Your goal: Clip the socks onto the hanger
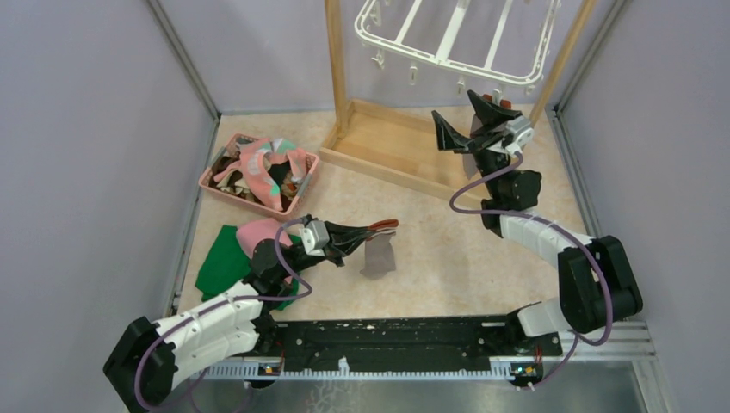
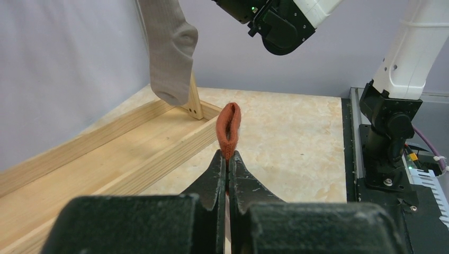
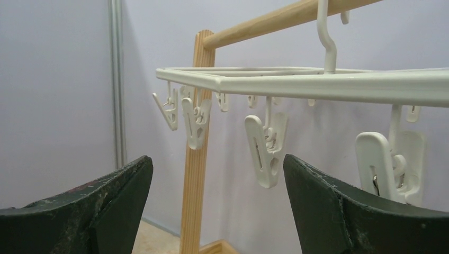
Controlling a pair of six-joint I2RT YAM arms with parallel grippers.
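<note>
My left gripper [image 1: 368, 231] is shut on a grey sock [image 1: 379, 254] with a red cuff [image 2: 229, 129], which hangs above the table. My right gripper [image 1: 456, 112] is raised at the white hanger [image 1: 448, 62], its fingers apart with nothing visible between them. In the right wrist view, hanging clips [image 3: 263, 153] stand just ahead of those fingers. Another grey sock [image 2: 170, 58] hangs at the hanger's right end, partly behind the right gripper in the top view.
A pink basket of clothes [image 1: 205, 181] sits at left, with green and pink cloth [image 1: 215, 267] in front. A wooden tray [image 1: 379, 171] and posts [image 1: 336, 60] stand under the hanger. The table's centre is clear.
</note>
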